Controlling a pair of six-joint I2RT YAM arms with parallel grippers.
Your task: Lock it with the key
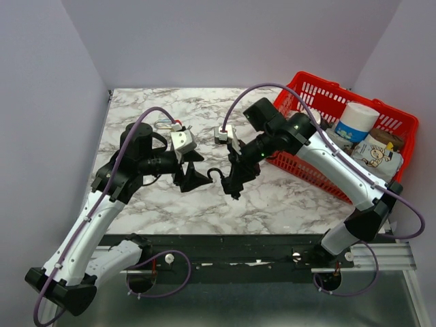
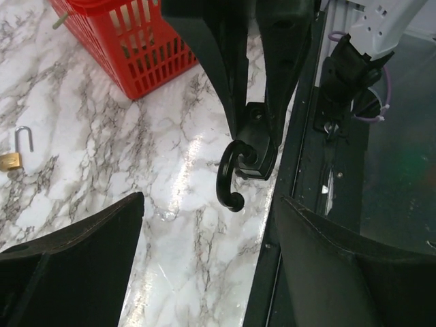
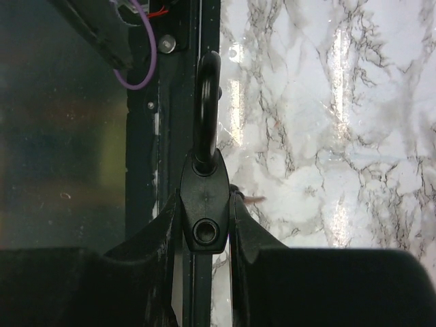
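A black padlock [image 3: 204, 197] with its curved black shackle swung loose is held in the air by my right gripper [image 1: 234, 181], which is shut on its body. In the left wrist view the hooked shackle [image 2: 227, 178] points towards my left gripper, whose fingers stand apart with nothing gripped. From above, the left gripper's tips are just left of the shackle [image 1: 215, 173]. A small dark piece [image 3: 237, 191] shows behind the padlock in the right wrist view; I cannot tell whether it is a key.
On the marble table [image 2: 163, 150] lies a brass padlock [image 2: 10, 161] with an open metal shackle. A red basket [image 1: 381, 114] of packages fills the back right. The front table edge [image 1: 218, 240] is close below. Bare marble lies in the middle.
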